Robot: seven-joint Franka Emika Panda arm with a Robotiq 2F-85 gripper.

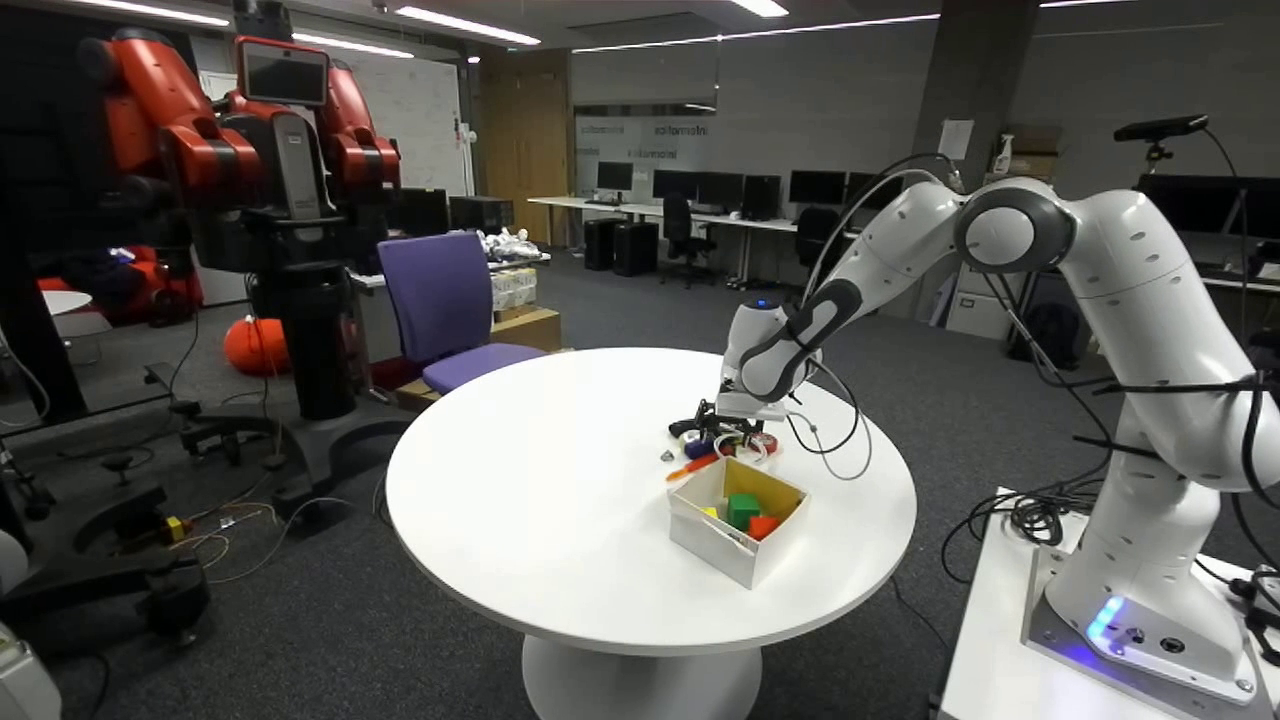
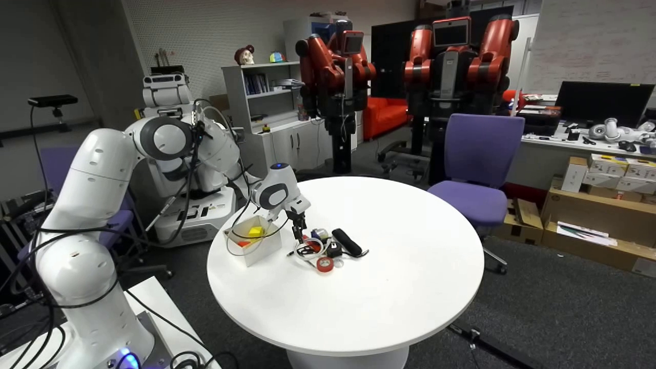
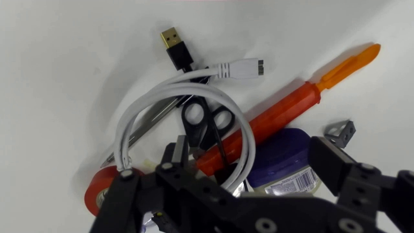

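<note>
My gripper stands open above a loose pile on the white table, its fingers wide apart in the wrist view. Beneath and between them lie a coiled white cable (image 3: 242,69), an orange-red handled tool (image 3: 285,106) and a dark purple-lidded container (image 3: 281,153). Inside the cable's loop show black scissors (image 3: 194,128). A grey pen (image 3: 153,118) crosses under the coil, and a black USB plug (image 3: 179,55) pokes out at the top. Red tape (image 3: 101,188) sits by the left finger. In exterior view 1 the gripper (image 1: 726,422) is low over the pile; whether it touches anything is unclear.
An open box (image 1: 720,538) holding coloured blocks, including a green block (image 1: 743,510), stands close to the pile. A black elongated object (image 2: 347,242) lies at the pile's edge. A small grey bracket (image 3: 341,134) lies apart. Much of the round table (image 2: 400,277) is bare.
</note>
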